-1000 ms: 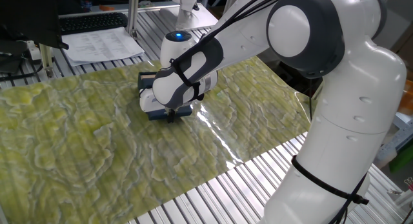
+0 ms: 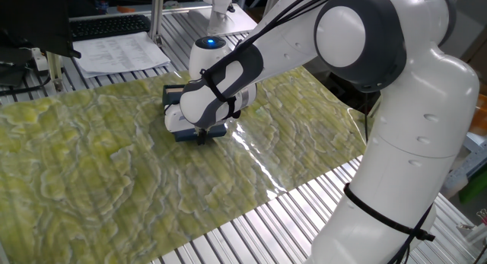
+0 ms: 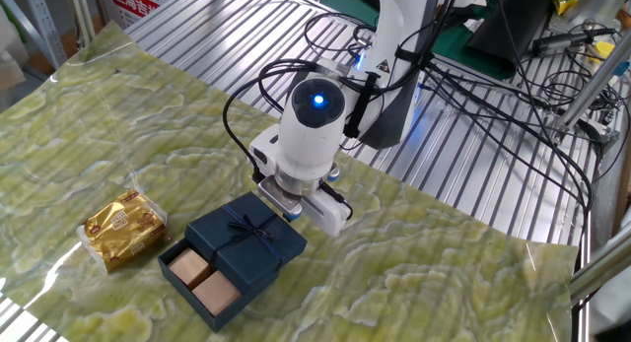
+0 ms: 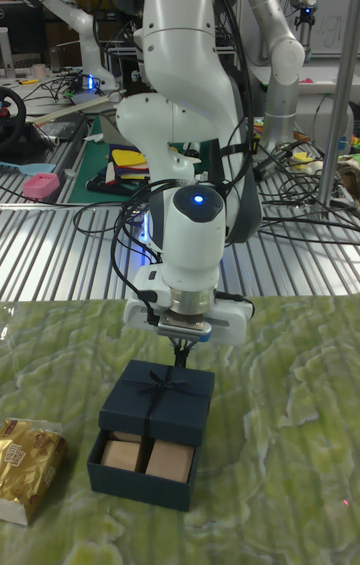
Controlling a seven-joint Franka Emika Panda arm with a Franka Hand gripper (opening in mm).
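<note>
The dark blue box (image 4: pixel 138 486) sits on the green marbled cover, with tan blocks (image 4: pixel 168 462) showing at its front in exterior view 3. Its dark blue lid (image 3: pixel 229 245), tied with a dark ribbon bow (image 3: pixel 250 230), lies over the rear part of the box, pushed back towards the arm. At the lid's rear edge my gripper (image 4: pixel 181 356) points down, its dark fingers close together. In exterior view 1 the fingers (image 2: pixel 202 138) are at that edge. The tips are partly hidden by the lid, so whether they clasp it cannot be told.
A gold-wrapped packet (image 3: pixel 123 230) lies beside the box, a short gap away. The green cover (image 3: pixel 424 273) is clear on the box's other side. Papers (image 2: pixel 122 52) and a keyboard (image 2: pixel 106 27) are beyond the cover's edge in exterior view 1. Cables hang around the arm.
</note>
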